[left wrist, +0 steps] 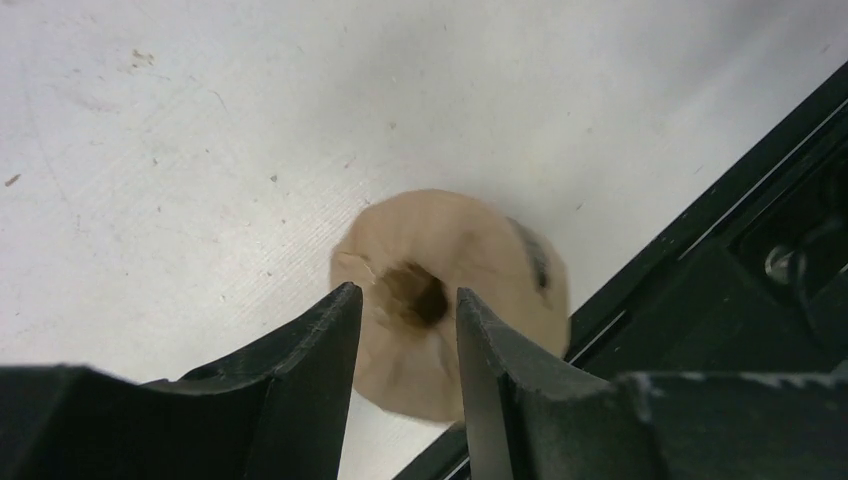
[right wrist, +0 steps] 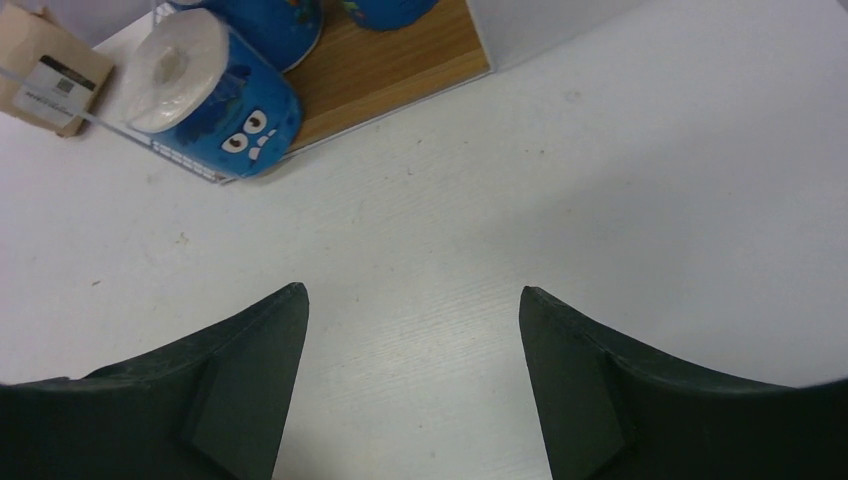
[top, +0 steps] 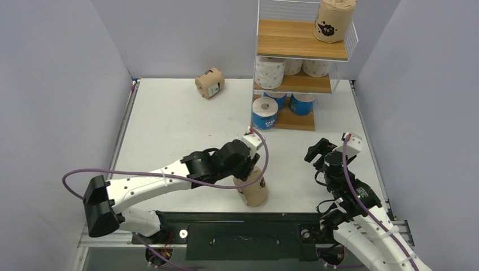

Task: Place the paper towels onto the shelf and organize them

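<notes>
A brown paper towel roll [top: 255, 195] is below my left gripper [top: 244, 171] near the table's front edge, tilted in the top view. In the left wrist view the roll [left wrist: 440, 230] looks blurred, its hole toward the camera and the two fingertips standing apart in front of it; no firm hold shows. My right gripper is open and empty over bare table, right of centre. Another brown roll [top: 209, 83] lies on its side at the back. On the shelf's top board [top: 285, 39] one brown roll [top: 334, 20] stands at the right end.
White dotted rolls [top: 270, 72] stand on the middle shelf board, blue rolls [top: 265, 113] on the lowest one. Bare table [top: 175, 118] lies left of the shelf. Grey walls close off the back and both sides.
</notes>
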